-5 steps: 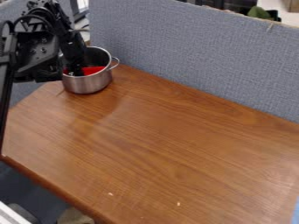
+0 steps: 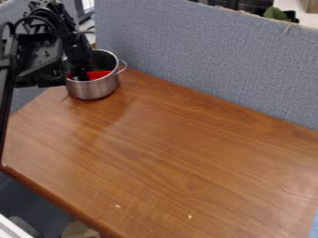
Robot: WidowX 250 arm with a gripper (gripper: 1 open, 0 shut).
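Observation:
A steel pot with side handles stands at the back left corner of the wooden table. My black gripper reaches down into it from the upper left, and something red shows inside around the fingers. The fingertips are hidden in the pot, so whether they are shut on the red thing is not visible.
The table is bare to the right and front of the pot. A grey partition runs along its back edge.

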